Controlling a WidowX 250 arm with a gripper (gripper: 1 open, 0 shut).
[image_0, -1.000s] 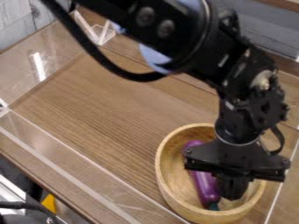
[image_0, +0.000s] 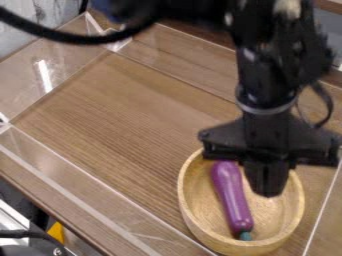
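A beige bowl (image_0: 199, 205) sits at the lower right of the table. Inside it lies a purple eggplant-like object (image_0: 230, 194) with a teal end at the bottom. My black gripper (image_0: 271, 183) is above the right part of the bowl, shut, with nothing visible between its fingers, and it hides the bowl's back rim.
The wooden table (image_0: 114, 120) is clear across the middle and left. Clear plastic walls line the left side and front. Dark cables cross the top and lower-left corner.
My gripper has risen from inside the bowl to above it, uncovering more of the purple object, which stays in the bowl.
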